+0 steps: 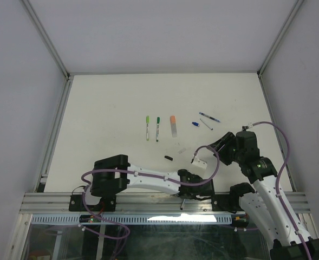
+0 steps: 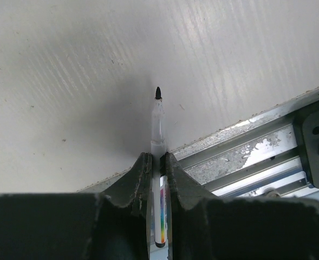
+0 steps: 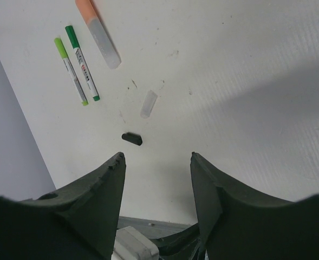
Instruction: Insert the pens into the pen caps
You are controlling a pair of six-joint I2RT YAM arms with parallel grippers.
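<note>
A white pen [image 2: 158,127] with a black tip stands out from my left gripper, which is shut on it near the front rail. My right gripper is open and empty above the table. A black cap [image 3: 131,138] and a clear cap [image 3: 148,103] lie loose. Green pens [image 1: 157,129], an orange-and-clear piece [image 1: 173,125], a blue cap [image 1: 196,124] and two blue pens [image 1: 209,117] lie farther back.
The table's back and left [image 1: 105,108] are clear. An aluminium rail [image 2: 235,151] runs along the front edge, with a black fitting [image 2: 313,142] on it.
</note>
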